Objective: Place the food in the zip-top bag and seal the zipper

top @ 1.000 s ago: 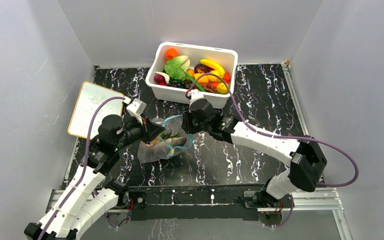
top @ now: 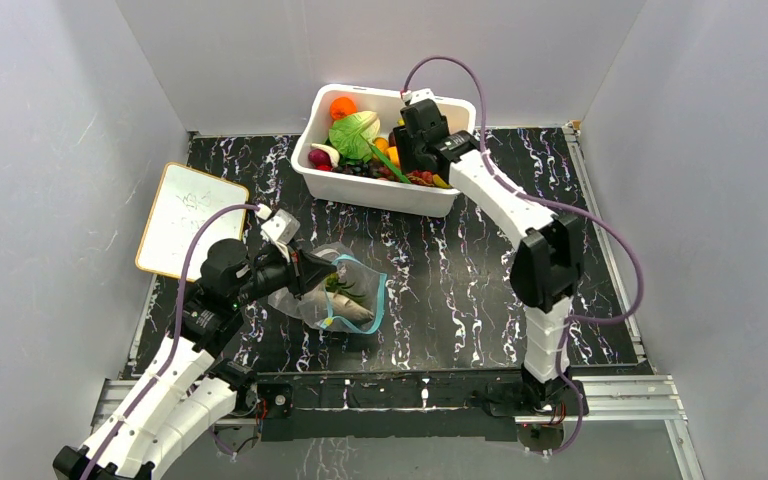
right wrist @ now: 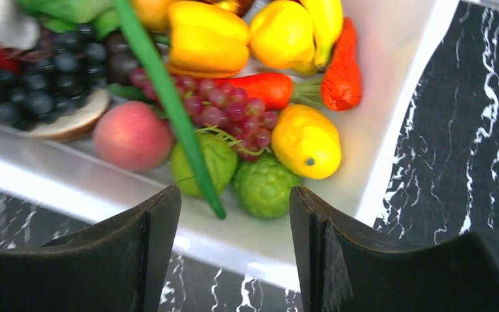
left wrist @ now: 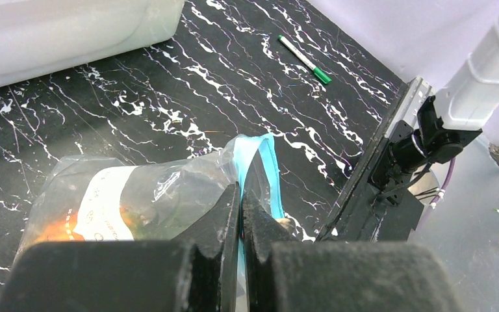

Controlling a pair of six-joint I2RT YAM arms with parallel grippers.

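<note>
The clear zip bag with blue zipper lies front-centre, holding a fish and greens. My left gripper is shut at the bag's mouth, the blue edge running at its fingertips. My right gripper is open over the right part of the white food bin, nothing between its fingers. Beneath it are a green stalk, green round produce, grapes, a peach and peppers.
A whiteboard lies at the left. A green marker lies on the right of the dark marble table, which is otherwise largely clear there. Grey walls border the back and sides.
My right arm has moved from beside the bag up and back to over the food bin. My left gripper has shifted slightly at the bag.
</note>
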